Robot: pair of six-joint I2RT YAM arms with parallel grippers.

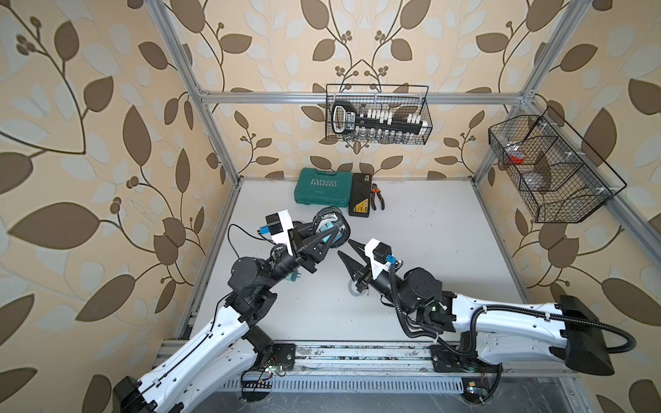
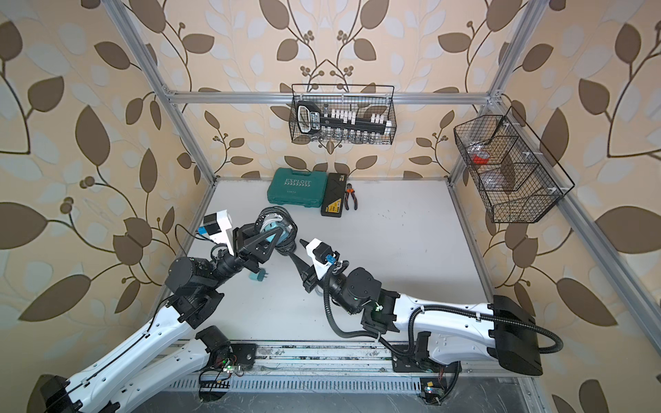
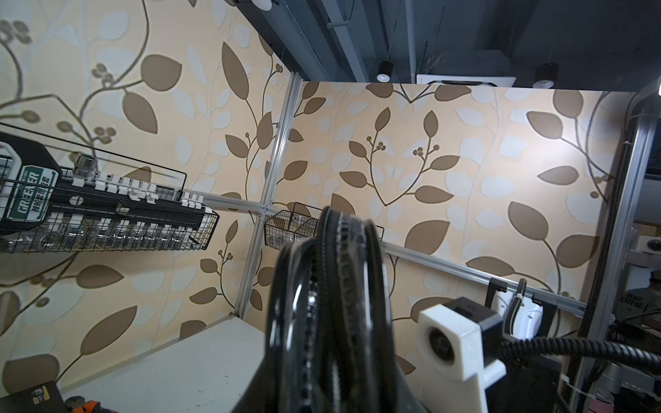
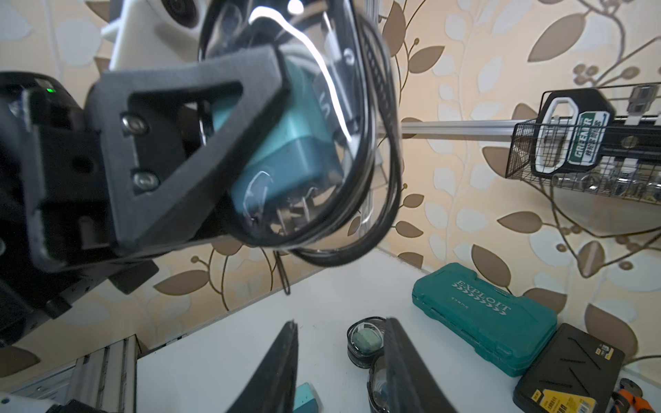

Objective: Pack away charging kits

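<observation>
My left gripper (image 1: 318, 241) is shut on a round clear zippered case (image 4: 323, 117) with a teal charger inside, held above the table with its zip facing the left wrist camera. My right gripper stands open just right of it and lower, nothing between its fingers. Behind and below, another round case (image 4: 366, 337) with a pale teal item rests on the table, a further case (image 4: 380, 385) in front of it. A loose teal charger (image 2: 257, 274) lies on the tabletop near the left arm.
A green tool box (image 1: 322, 186), a black box (image 1: 359, 194) and pliers (image 1: 377, 197) lie at the back. Wire baskets hang on the back wall (image 1: 378, 117) and right wall (image 1: 551, 199). The table's right half (image 1: 454, 234) is clear.
</observation>
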